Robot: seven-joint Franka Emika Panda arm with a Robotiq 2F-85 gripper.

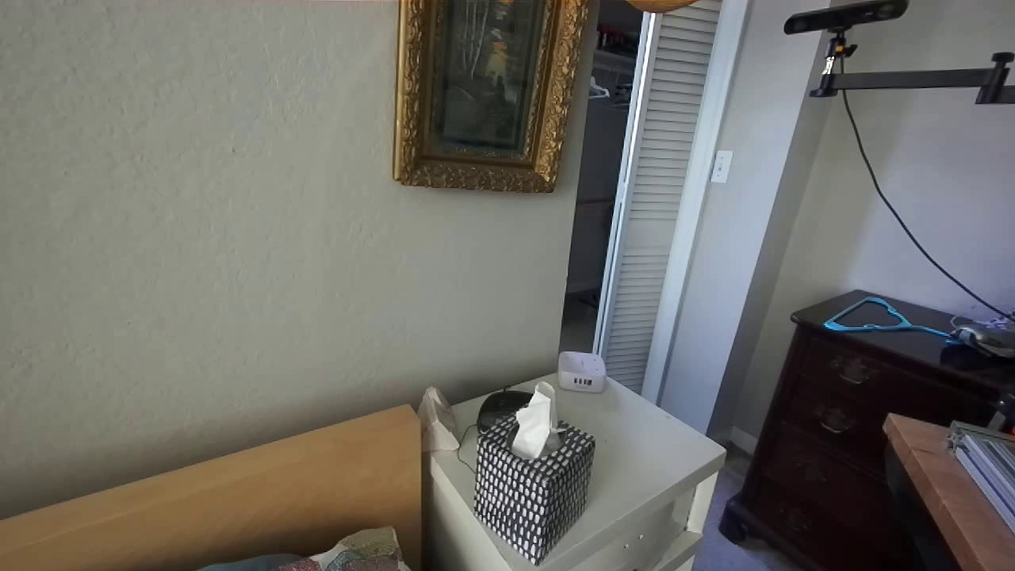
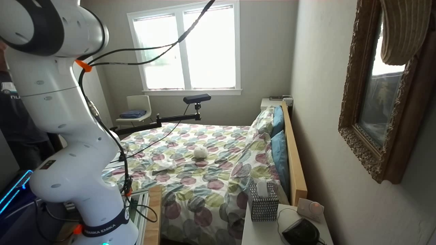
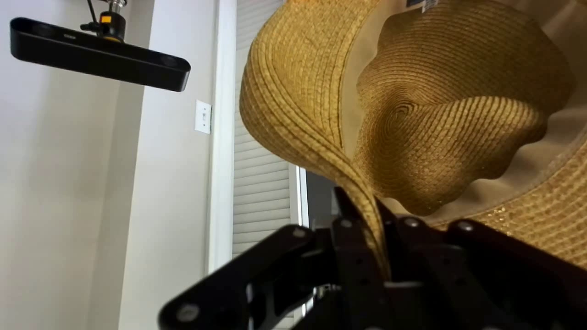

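A woven straw hat (image 3: 434, 121) fills the right of the wrist view, its hollow inside facing the camera. Its curved brim runs down between the dark fingers of my gripper, which is shut on that brim. Only a small piece of the hat (image 1: 663, 4) shows at the top edge of exterior view 1. In exterior view 2 the hat (image 2: 404, 28) hangs at the upper right, in front of the framed picture; the gripper is outside both exterior views.
A gold-framed picture (image 1: 411, 95) hangs on the wall beside a louvred door (image 1: 656, 190). Below, a white nightstand (image 1: 647, 438) bears a tissue box (image 1: 533, 495). A camera on a black arm (image 1: 904, 81) juts in at right. The bed and the wall adjoin the nightstand.
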